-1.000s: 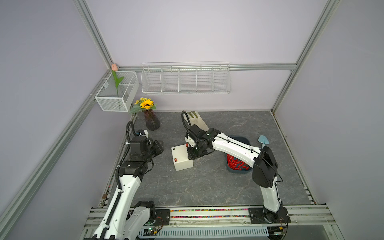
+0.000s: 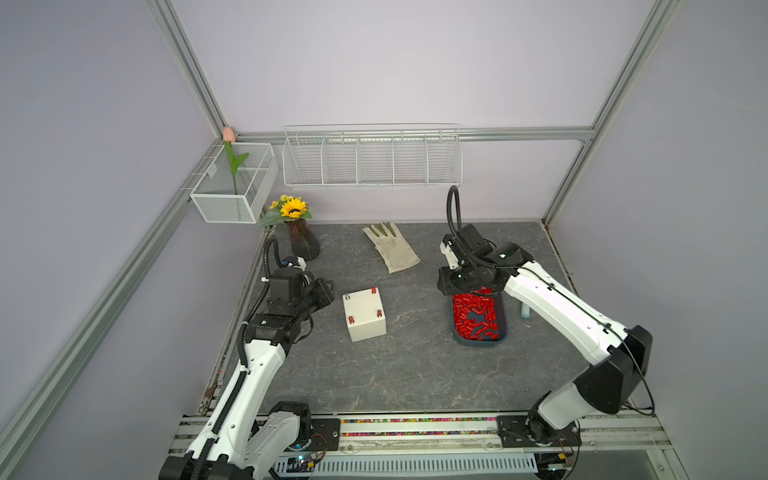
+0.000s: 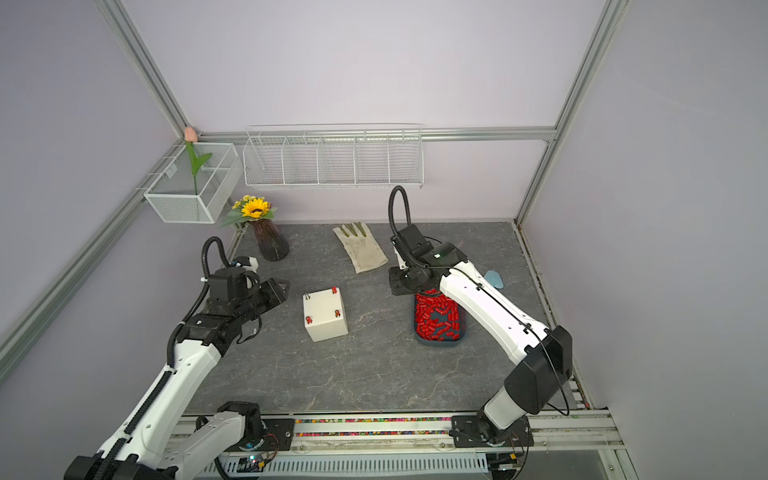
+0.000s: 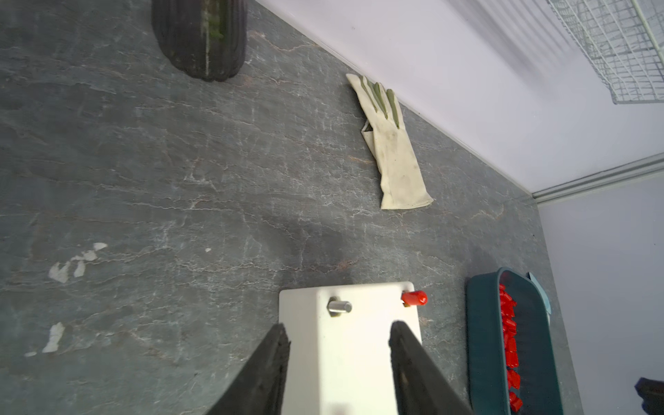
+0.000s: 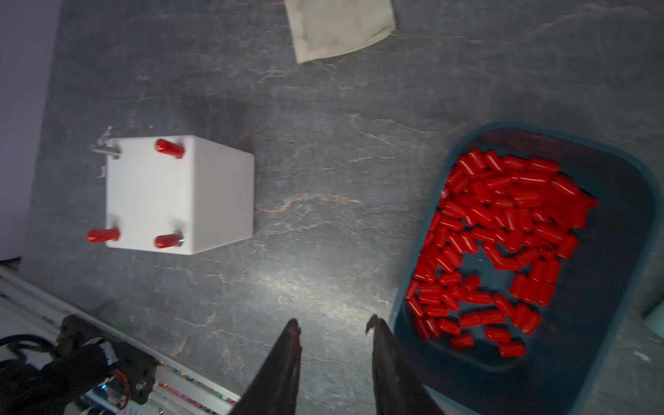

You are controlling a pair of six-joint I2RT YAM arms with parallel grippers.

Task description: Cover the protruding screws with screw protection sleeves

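Observation:
A white block [image 5: 150, 193] stands left of the table's middle with screws protruding from its top. In the right wrist view, red sleeves cover three screws: one [image 5: 169, 148] at upper right, one [image 5: 102, 235] at lower left, one [image 5: 167, 240] at lower right. The upper-left screw [image 4: 339, 306] is bare metal. Loose red sleeves [image 5: 477, 235] fill much of a dark blue tray [image 5: 653, 228]. My left gripper is open and empty, left of the block. My right gripper is also open and empty, near the tray's far left corner.
A glove [image 2: 392, 248] lies behind the block, and a vase of flowers [image 2: 302, 240] stands at the back left. Partly hidden by the right arm, a light-blue tool [image 3: 493, 279] lies right of the tray. Between block and tray the table is clear.
My right gripper has moved from the block's right side over to the tray. The left gripper has shifted slightly rightward and up in the view. The block stays in place.

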